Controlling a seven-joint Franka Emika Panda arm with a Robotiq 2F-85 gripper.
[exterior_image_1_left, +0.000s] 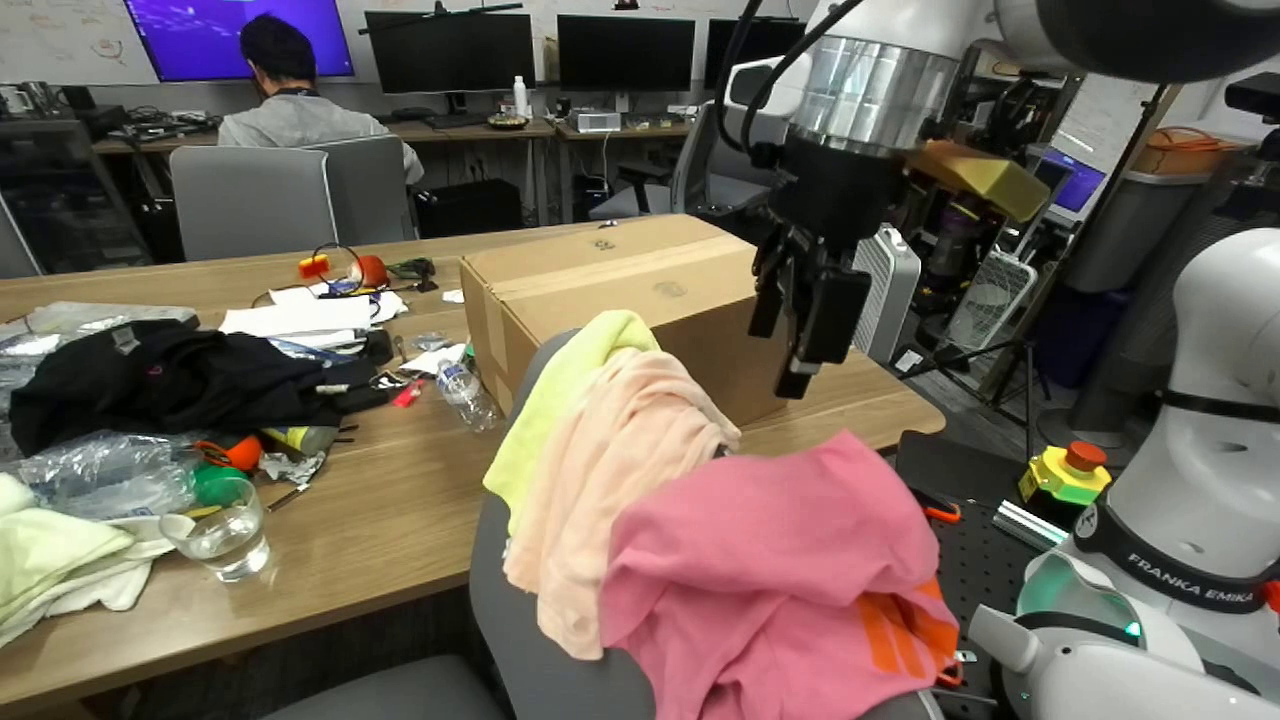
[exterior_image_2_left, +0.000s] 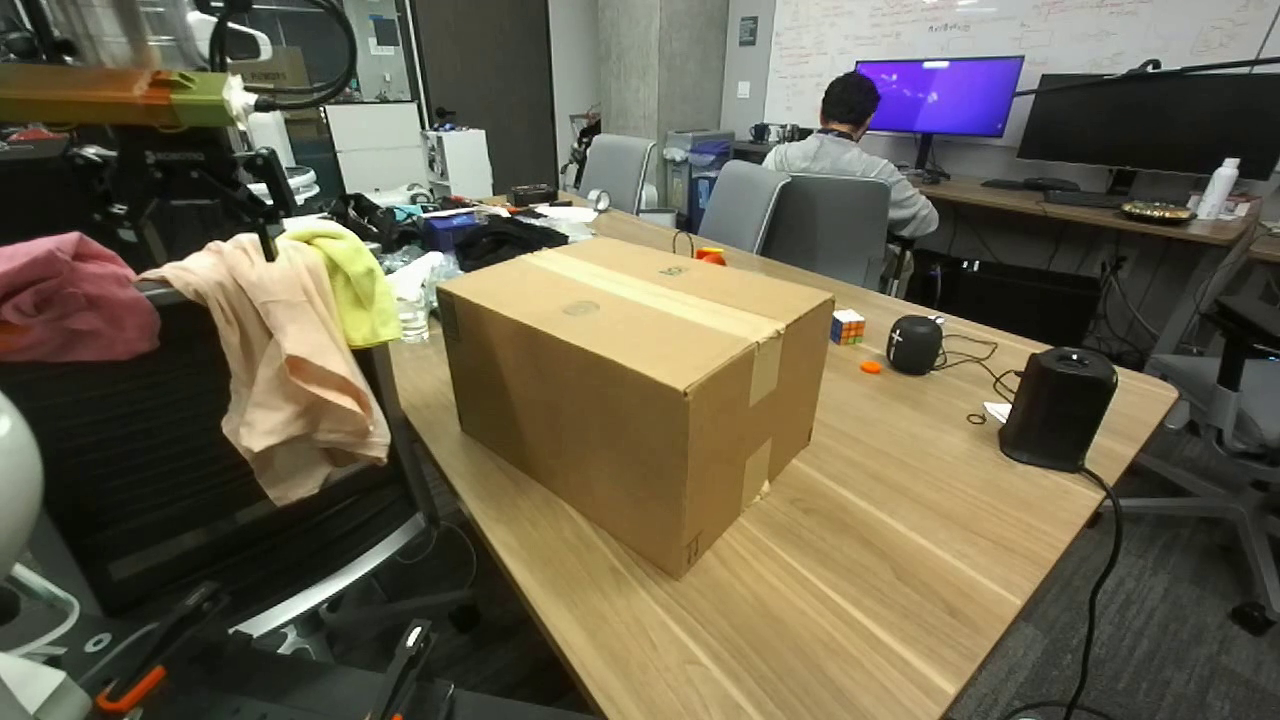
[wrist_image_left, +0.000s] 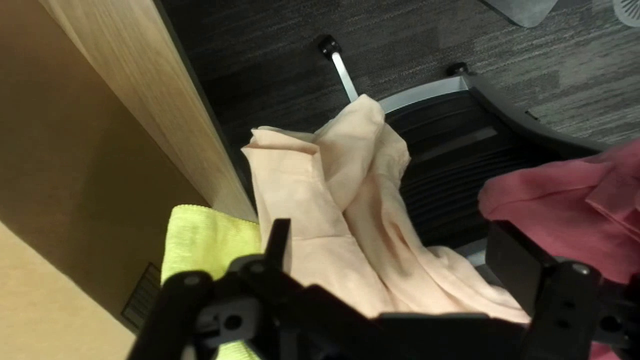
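Over the back of an office chair (exterior_image_1_left: 492, 576) hang three cloths: a yellow one (exterior_image_1_left: 564, 384), a peach one (exterior_image_1_left: 624, 468) and a pink one (exterior_image_1_left: 768, 540) with orange stripes. My gripper (exterior_image_1_left: 786, 360) points down behind the chair back, its fingers apart. From the wrist, the peach cloth (wrist_image_left: 336, 222) runs through the space framed by the two fingers, and I cannot tell how far below them it lies. The yellow cloth (wrist_image_left: 207, 240) shows by the left finger, the pink cloth (wrist_image_left: 576, 204) past the right one. Nothing is gripped.
A large closed cardboard box (exterior_image_2_left: 600, 396) stands on the wooden table (exterior_image_2_left: 864, 540), close to the chair. Clutter, including a black garment (exterior_image_1_left: 180, 384), a bottle (exterior_image_1_left: 465, 394) and a glass (exterior_image_1_left: 228, 534), covers the table's other end. Tabletop with a puzzle cube and two black devices on it lies beyond the box.
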